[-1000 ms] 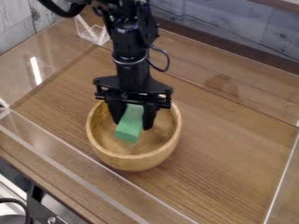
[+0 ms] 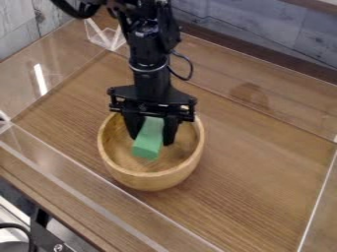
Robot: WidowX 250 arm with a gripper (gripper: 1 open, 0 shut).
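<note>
A light wooden bowl (image 2: 171, 173) sits on the wooden table, left of centre. My gripper (image 2: 153, 122) reaches down over it from the top, shut on a green object (image 2: 149, 143) that is held inside the bowl, slightly tilted. Its fingertips are partly hidden by the object and the dark gripper body.
The table (image 2: 257, 157) is clear to the right. A clear plastic item (image 2: 105, 31) stands at the back left corner. Walls line the back and left, and a black cable lies at the lower left corner.
The green object and gripper have shifted very slightly, with the object a little more upright and higher than a second ago.
</note>
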